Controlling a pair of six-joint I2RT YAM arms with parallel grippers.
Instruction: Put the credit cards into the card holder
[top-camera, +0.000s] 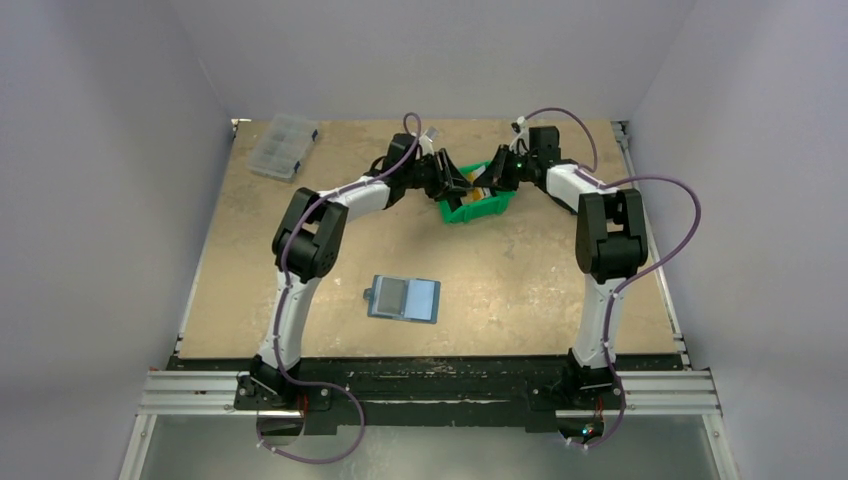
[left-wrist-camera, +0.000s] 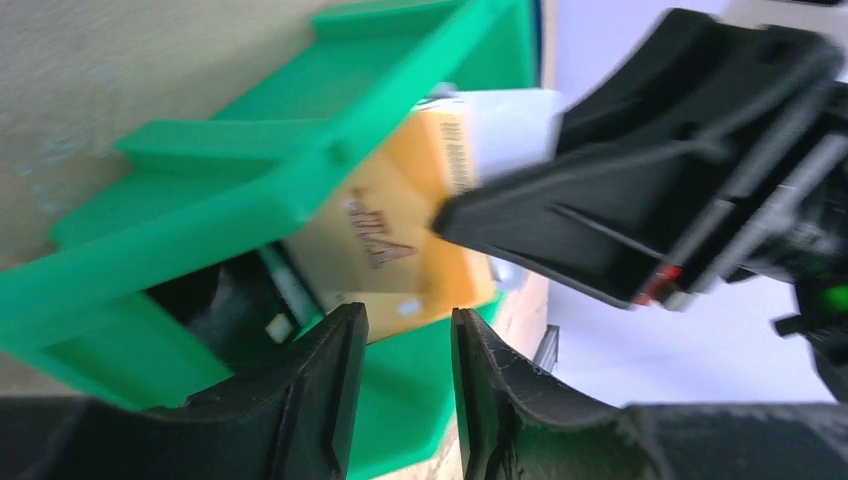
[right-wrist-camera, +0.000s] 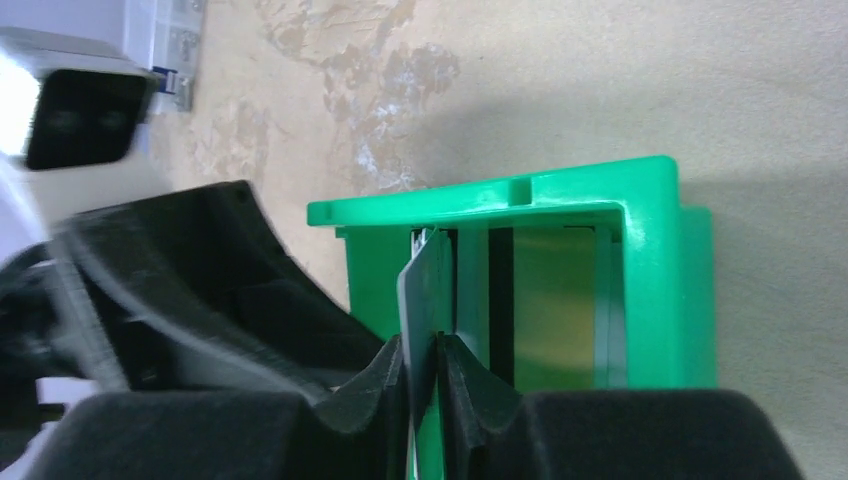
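On the front of the table lies a flat blue holder (top-camera: 403, 298) with two pale panels. The green basket (top-camera: 480, 209) sits farther back between both grippers. My left gripper is over the basket, fingers apart with a clear gap. An orange-tan card-like piece (left-wrist-camera: 385, 235) with brown lettering leans in the basket, a white piece (left-wrist-camera: 510, 125) behind it. A thin grey sheet (right-wrist-camera: 420, 310), seen nearly edge-on, runs between the fingers of my right gripper; whether they pinch it is unclear. Dark and light flat pieces stand upright inside the basket.
A clear plastic box (top-camera: 284, 147) sits at the back left. Both arms crowd close together over the basket. A dark object, partly hidden, lies under the right arm. The table around the blue holder is bare.
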